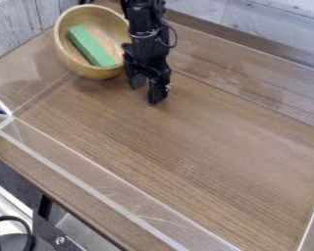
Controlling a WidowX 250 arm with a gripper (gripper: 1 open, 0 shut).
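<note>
My gripper (146, 80) hangs at the top centre, low over the wooden table, its dark fingers apart and open, just right of a tan bowl (71, 41). A green block (91, 47) lies inside the bowl. Nothing lies under the gripper.
The wooden table (186, 167) is clear across the middle, right and front. Its left edge runs along the left side, with dark cables (23, 225) at the bottom left.
</note>
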